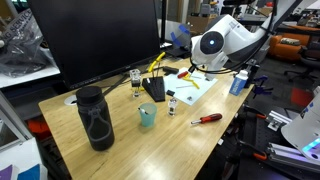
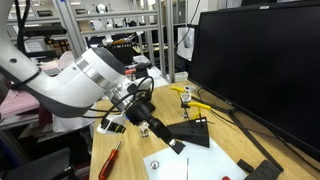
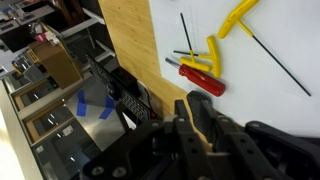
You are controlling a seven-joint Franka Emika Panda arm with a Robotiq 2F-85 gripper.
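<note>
Over the white sheet [image 1: 205,88] at the right of the table, the white arm reaches in with its dark gripper. The wrist view has the gripper at the lower middle, mostly in shadow. What its fingers hold, if anything, cannot be made out. Close to its tip in that view lies a red-handled screwdriver [image 3: 203,80], with a yellow-handled hex key [image 3: 208,58] beside it. Another yellow hex key [image 3: 236,16] rests farther up on the sheet. Near the table's front edge is a second red screwdriver [image 1: 207,119].
A large monitor [image 1: 105,40] stands along the back. A black water bottle [image 1: 95,118], a teal cup [image 1: 147,115] and a small bottle [image 1: 172,105] stand on the left and middle. A blue-labelled can [image 1: 238,83] is at the right. Bare wood lies in front of the cup.
</note>
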